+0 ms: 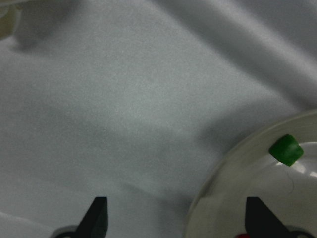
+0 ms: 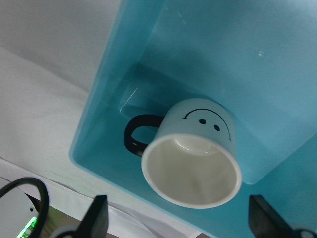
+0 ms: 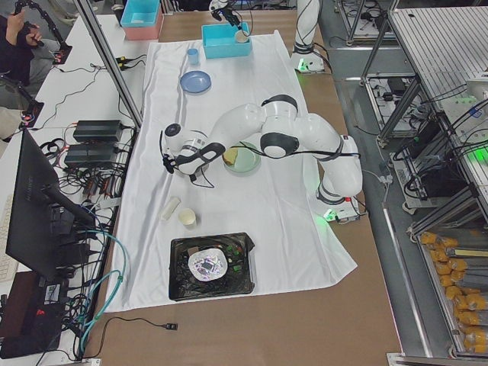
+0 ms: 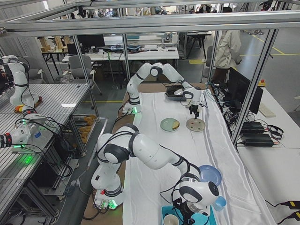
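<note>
My left gripper is open, low over the white cloth at the rim of a pale plate (image 1: 223, 193), which holds a small green piece (image 1: 286, 149) and a red bit at the bottom edge; nothing shows between the fingers. The right gripper is open over the blue bin (image 2: 223, 59), in which a white smiley mug (image 2: 198, 124) with a black handle stands upright.
A green plate (image 4: 167, 124) with a yellow item, a blue plate (image 4: 210, 174) and a blue cup (image 4: 220, 203) stand on the cloth. A black tray (image 3: 211, 282), cream cup (image 3: 187, 217) and white stick (image 3: 170, 208) are near the left arm.
</note>
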